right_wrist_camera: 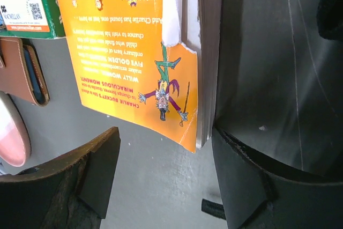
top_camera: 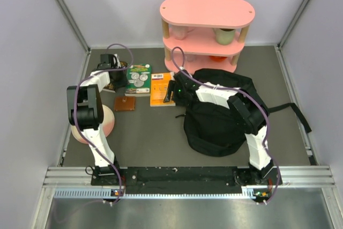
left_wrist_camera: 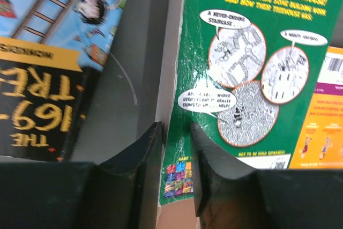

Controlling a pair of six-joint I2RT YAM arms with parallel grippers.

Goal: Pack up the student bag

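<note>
The green book (top_camera: 139,80) lies flat left of the orange book (top_camera: 159,89), a narrow gap between them in the top view. My left gripper is part open at the green book's page-edge side, one finger (left_wrist_camera: 153,140) beside the pages and the other over the cover. At the orange book's near right corner my right gripper stands open; its right finger (right_wrist_camera: 228,148) is close to the page edge, contact unclear. Farther left lies the dark "169" treehouse book (left_wrist_camera: 43,100), partly hidden from above by the left arm. The black bag (top_camera: 217,130) spreads open on the right.
A brown wallet (top_camera: 125,103) sits below the green book, and a pink round dish (top_camera: 107,122) is partly under the left arm. Behind the bag stands a pink shelf (top_camera: 206,12) holding pots. Bare table lies in front of the books.
</note>
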